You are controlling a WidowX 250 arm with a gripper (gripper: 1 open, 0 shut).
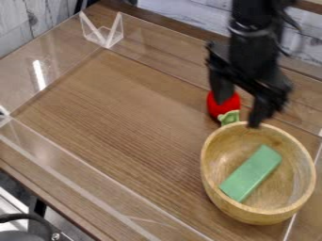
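Observation:
The black gripper (pixel 238 85) hangs over the right side of the table, with its two dark fingers pointing down and spread open. Just below it a red object (pixel 221 103) with a green part sits on the table, partly hidden behind the left finger. A wooden bowl (pixel 213 185) at the lower right holds a green block (pixel 250 172).
A small clear wire-like or plastic object (pixel 104 30) stands at the upper left. The wooden table (pixel 94 141) is bare across its left and middle. Its edge shows at the lower left.

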